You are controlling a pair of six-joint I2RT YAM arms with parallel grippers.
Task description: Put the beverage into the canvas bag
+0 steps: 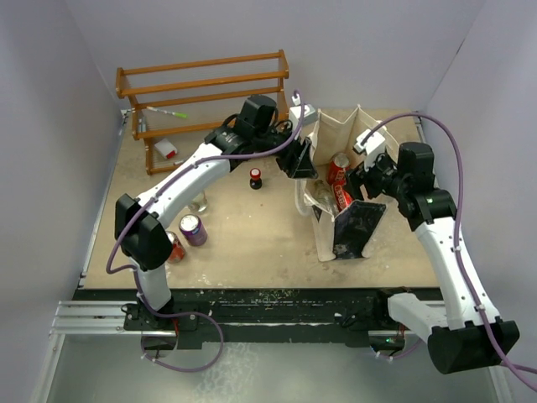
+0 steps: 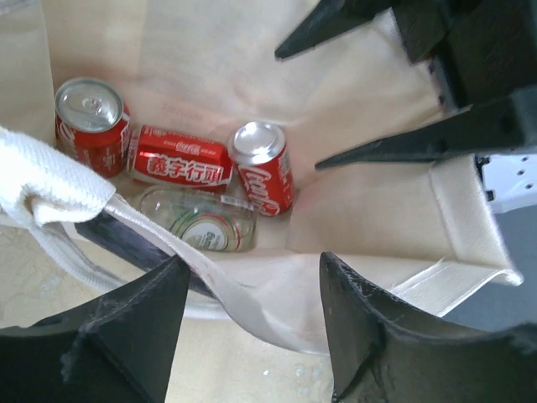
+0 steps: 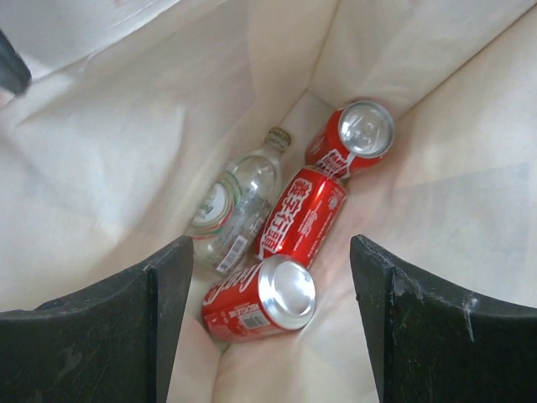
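Observation:
The canvas bag [image 1: 327, 235] stands right of centre with its mouth open. Inside are red Coke cans [image 2: 268, 176] [image 3: 298, 214] and a clear bottle [image 3: 235, 210]. My left gripper is at the bag's left rim, fingers apart, the strap and rim between them and seemingly not gripped. My right gripper is over the bag's interior, fingers apart, nothing held; in the left wrist view its dark fingers point left from the right side.
Left on the table are a purple can [image 1: 192, 230], a red can [image 1: 174, 248], a glass bottle [image 1: 198, 203] and a small dark bottle [image 1: 256, 179]. A wooden rack [image 1: 201, 81] stands behind. The front middle is clear.

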